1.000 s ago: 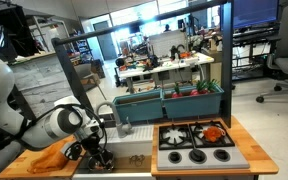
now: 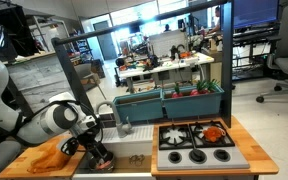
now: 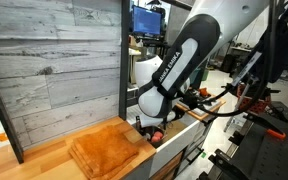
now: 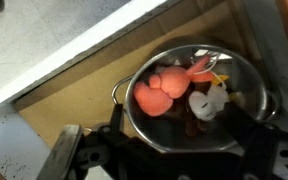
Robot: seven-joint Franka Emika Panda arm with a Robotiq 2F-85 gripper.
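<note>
In the wrist view a round metal pot [image 4: 150, 128] with side handles lies below my gripper. Inside it are a pinkish-red lumpy piece [image 4: 160, 90], a white piece [image 4: 210, 101] and some smaller bits, one yellow. The gripper stands open, its dark fingers at the lower left and lower right of the pot, and I see nothing held between them. From the side, the gripper [image 2: 105, 162] is low in the left part of the sink area; the arm hides most of the pot there.
An orange cloth [image 2: 47, 160] lies on the wooden counter to the left. The faucet [image 2: 106, 106] rises behind the sink. A stove [image 2: 195, 158] with a round orange item [image 2: 214, 134] is at the right, and blue bins [image 2: 191, 104] stand at the back.
My gripper has shifted slightly to the right and up over the last second. The stove, cloth and bins look unmoved.
</note>
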